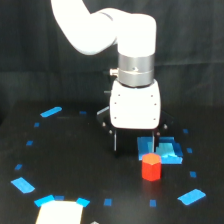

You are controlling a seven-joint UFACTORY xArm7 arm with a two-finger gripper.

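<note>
My gripper hangs above the dark table, left of and partly in front of a small blue tray. Its dark fingers stand wide apart, so it is open, with nothing between them. A red block with a hexagonal top stands at the tray's near side. From this angle it covers part of the tray, and I cannot tell whether the two touch. One dark gripper finger covers a little of the tray's left part.
A white object is cut off by the bottom edge at the left. Blue tape strips and small blue squares mark the black table. Much of the left and middle surface is bare.
</note>
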